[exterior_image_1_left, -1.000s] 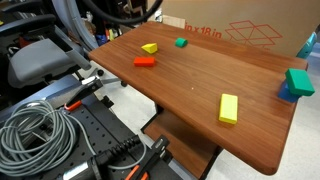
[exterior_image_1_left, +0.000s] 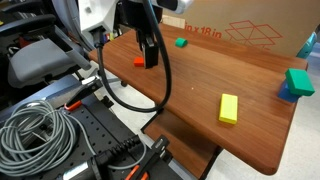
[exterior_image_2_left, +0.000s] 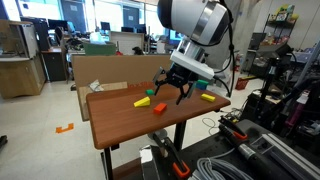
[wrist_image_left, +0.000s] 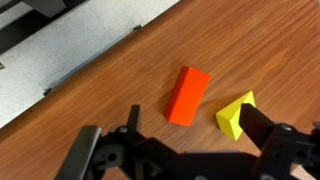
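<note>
Below my gripper a red block (wrist_image_left: 186, 96) lies on the wooden table, near the middle of the wrist view. A yellow wedge-shaped block (wrist_image_left: 234, 116) lies just to its right, near the right finger. The fingers stand wide apart with nothing between them. In exterior view 2 the gripper (exterior_image_2_left: 170, 91) hangs above the table, over the red block (exterior_image_2_left: 160, 107) and the yellow wedge (exterior_image_2_left: 142, 102). Exterior view 1 shows the red block (exterior_image_1_left: 139, 62) partly behind the gripper; the wedge is hidden there.
A small green block (exterior_image_1_left: 181, 43) lies toward the back. A yellow block (exterior_image_1_left: 229, 108) lies near the table's front edge. At the far right, a green block (exterior_image_1_left: 298, 79) rests on a blue one (exterior_image_1_left: 288, 93). Bare table (exterior_image_1_left: 210, 75) lies between them.
In exterior view 1 the arm has come down and to the right, closer to the red block. It now covers the yellow wedge there. The blocks have not visibly moved.
</note>
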